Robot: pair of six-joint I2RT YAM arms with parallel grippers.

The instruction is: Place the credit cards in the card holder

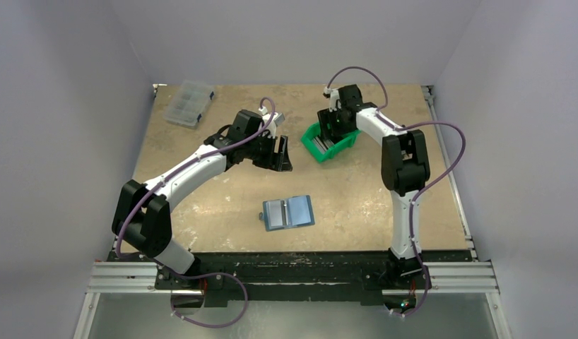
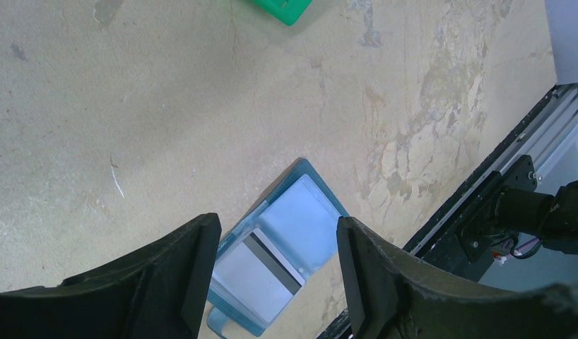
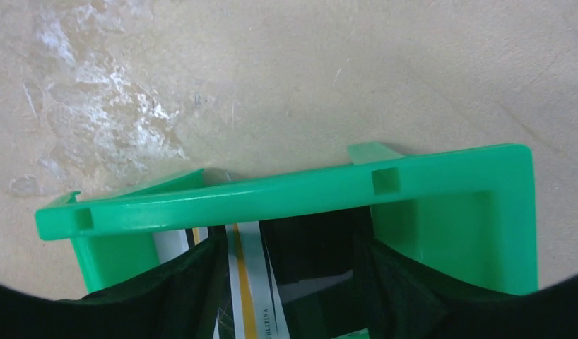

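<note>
In the top view a green box [image 1: 324,153] holds a stack of cards [image 1: 320,144], with my right gripper [image 1: 327,121] over it. In the right wrist view its dark fingers, parted, reach down over black and striped cards [image 3: 247,275] inside the green box. Whether they touch a card is unclear. The blue card holder [image 1: 298,210] lies open near the front of the table. My left gripper [image 1: 280,154] hangs over the table left of the box, open and empty, with the card holder below it in the left wrist view.
A clear plastic organiser [image 1: 189,103] lies at the back left. The table between the box and the card holder is bare, as are its sides.
</note>
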